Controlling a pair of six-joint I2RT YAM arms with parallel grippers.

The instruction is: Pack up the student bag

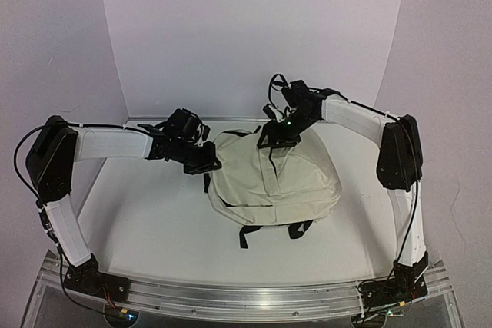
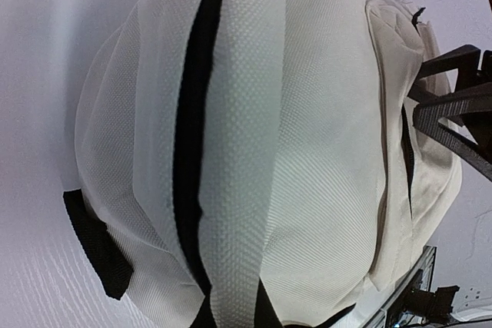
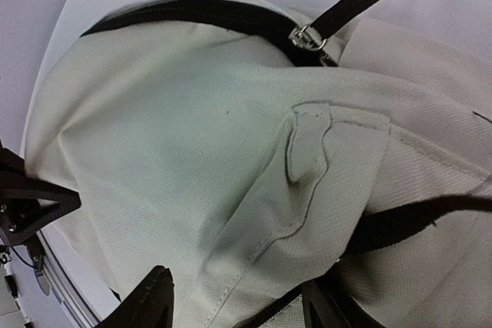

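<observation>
A beige backpack [image 1: 304,178] lies flat in the middle of the table, its black straps [image 1: 248,234] poking out at the near side. At its left edge, my left gripper [image 1: 217,165] is shut on a fold of the bag; in the left wrist view that fold [image 2: 242,97] runs down between the fingers. My right gripper [image 1: 265,144] is over the bag's far middle part, close above the pocket slit. In the right wrist view its fingers [image 3: 154,301] stand wide apart above the pocket flap [image 3: 307,197]. Whether they touch the cloth cannot be told.
A black zip pull tab [image 3: 357,1] sticks out at the bag's zipper. A dark strip [image 3: 419,219] runs from the pocket slit. The white table [image 1: 146,220] is bare left and right of the bag, with a metal rail [image 1: 246,291] along its front.
</observation>
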